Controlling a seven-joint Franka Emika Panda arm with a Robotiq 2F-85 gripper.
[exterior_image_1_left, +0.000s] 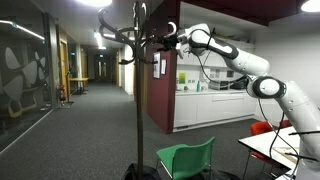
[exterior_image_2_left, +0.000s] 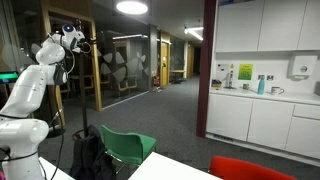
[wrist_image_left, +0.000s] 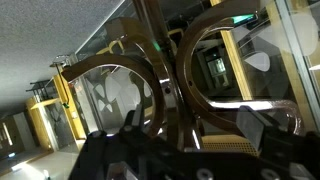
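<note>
A tall dark coat rack (exterior_image_1_left: 139, 100) with curved hooks stands in front of the arm. High up near its top, my gripper (exterior_image_1_left: 160, 44) reaches in from the right. Close up in the wrist view, glossy brown curved hooks (wrist_image_left: 208, 103) spread to both sides of the post (wrist_image_left: 160, 40). My gripper is open, its dark fingers (wrist_image_left: 128, 145) low in that view on either side of the post. No separate object shows between them. Whether the fingers touch the rack, I cannot tell.
A green chair (exterior_image_1_left: 186, 159) stands on the floor beside the rack. Near the arm's base is a white table (exterior_image_1_left: 270, 143), with red seating (exterior_image_2_left: 245, 169) by it. A dark heap (exterior_image_2_left: 92, 158) lies low by the arm. The corridor floor (exterior_image_1_left: 85, 120) is clear.
</note>
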